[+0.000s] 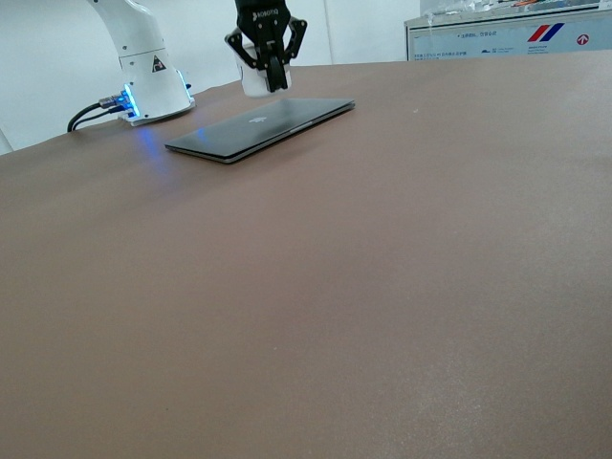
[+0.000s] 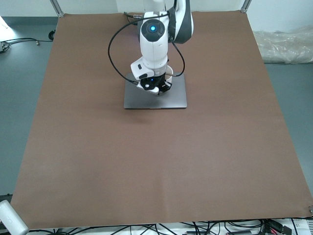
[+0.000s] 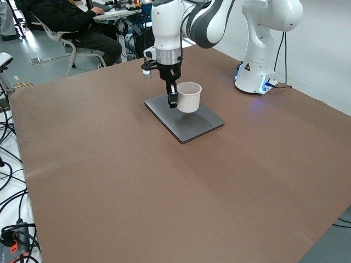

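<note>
A grey closed laptop lies on the brown table. A white cup hangs just over it, held at my black gripper, whose fingers are shut on the cup's wall. In the top view the cup is mostly behind the gripper, and in the left view the arm hides most of it.
The arm's base stands behind the laptop with cables. The rest of the tabletop is clear. A seated person is at a desk beyond the table's edge; cables line the near side.
</note>
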